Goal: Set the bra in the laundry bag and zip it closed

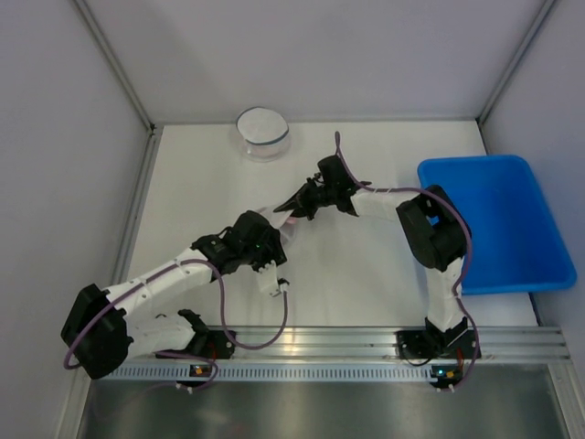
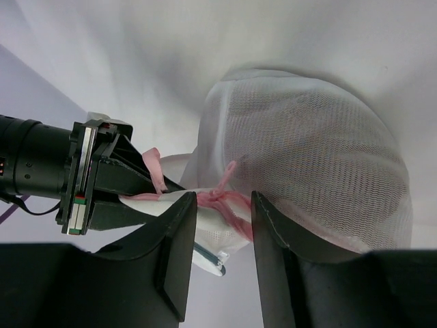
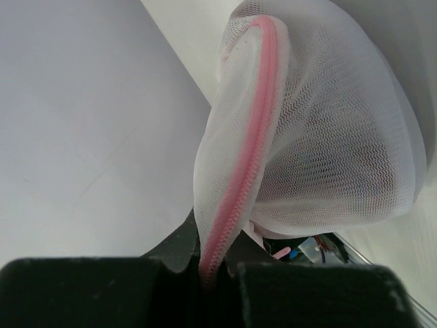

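Observation:
The white mesh laundry bag (image 2: 307,150) with a pink zipper (image 3: 242,178) lies bunched at the table's middle between both grippers. My right gripper (image 1: 297,206) is shut on the zipper edge of the bag, which rises from its fingers in the right wrist view. My left gripper is part open over the pink zipper and cord, its fingers either side of them. In the left wrist view the right gripper's fingers reach in from the left onto the same edge. I cannot make out the bra.
A white, clear-sided round container (image 1: 263,133) stands at the back left. A blue tray (image 1: 494,229) takes up the right side, under part of the right arm. The table's left and back areas are mostly clear.

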